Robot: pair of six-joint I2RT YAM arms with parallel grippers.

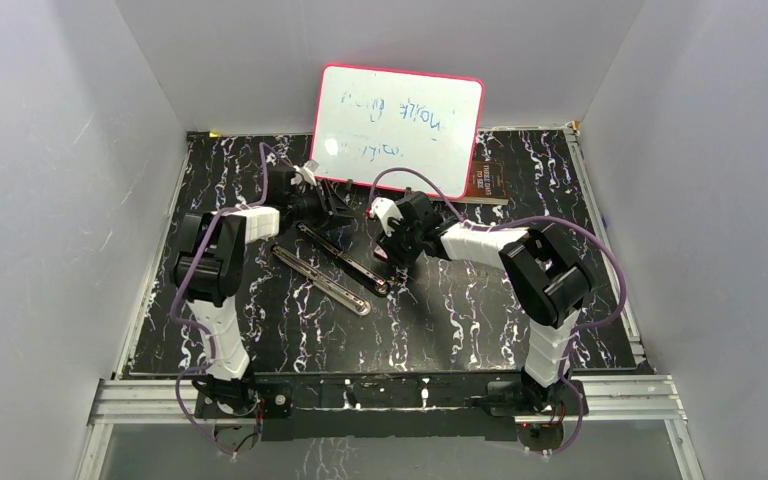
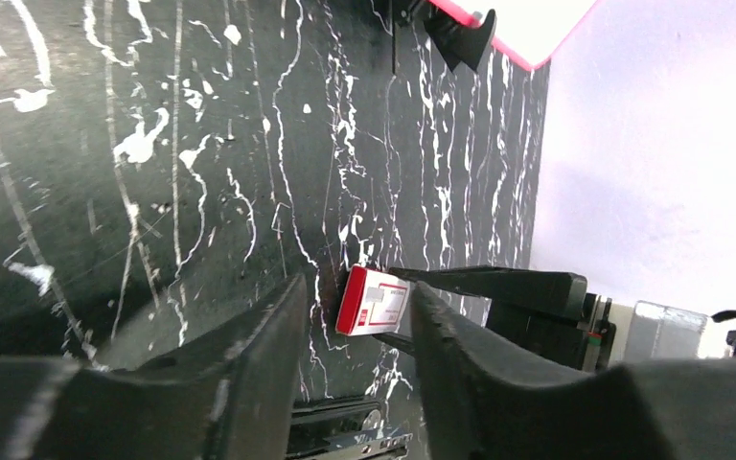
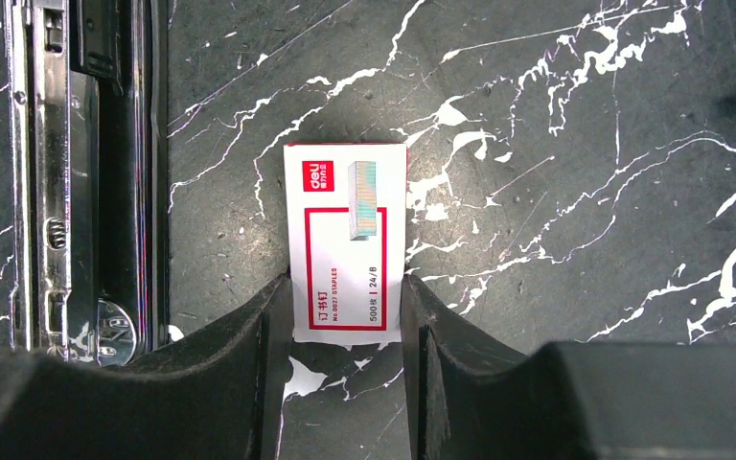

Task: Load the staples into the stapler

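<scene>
A small white and red box of staples [image 3: 347,244] is pinched between the fingers of my right gripper, seen in the right wrist view. The same staple box [image 2: 374,302] appears in the left wrist view, beyond my left gripper. The left fingers stand apart with nothing gripped between them. In the top view the left gripper [image 1: 345,213] is left of the right gripper [image 1: 388,250]. Below them lie two separate long staplers, one black and one grey. Part of the black stapler [image 3: 86,192] shows at the left of the right wrist view.
A whiteboard [image 1: 398,125] with a red rim leans at the back. A dark book [image 1: 486,180] lies beside its right end. The table's front and right [image 1: 460,330] are bare marble.
</scene>
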